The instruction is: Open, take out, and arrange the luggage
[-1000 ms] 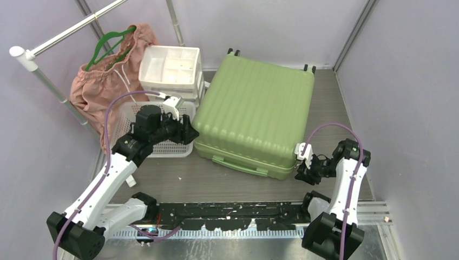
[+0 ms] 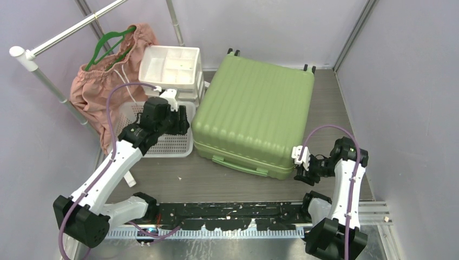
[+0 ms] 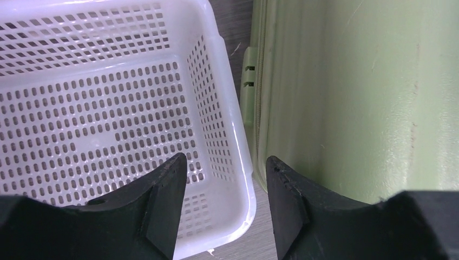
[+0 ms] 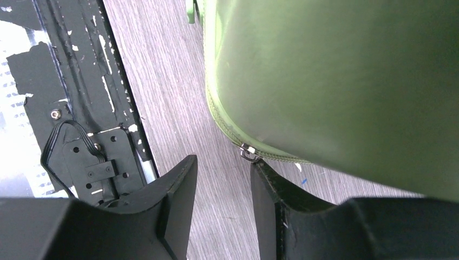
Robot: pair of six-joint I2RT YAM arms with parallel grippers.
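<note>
A closed green suitcase [image 2: 251, 108] lies flat in the middle of the floor, its handle toward the front. My left gripper hangs over the white perforated basket [image 3: 92, 124] beside the suitcase's left side, fingers apart with nothing between them; the suitcase's zip seam shows at right in the left wrist view. My right gripper is low by the front right corner, fingers apart, the right finger close at a zipper pull [image 4: 249, 153] on the seam; whether it touches cannot be told.
White drawer boxes [image 2: 169, 67] stand behind the basket. A pink garment [image 2: 100, 97] hangs on a green hanger from the rail at left. Bare floor [image 2: 325, 97] shows right of the suitcase and along its front, up to the dark edge strip.
My left gripper has drawn back leftward from the suitcase's left corner, over the basket, and turned. The right gripper has shifted slightly at the front right corner.
</note>
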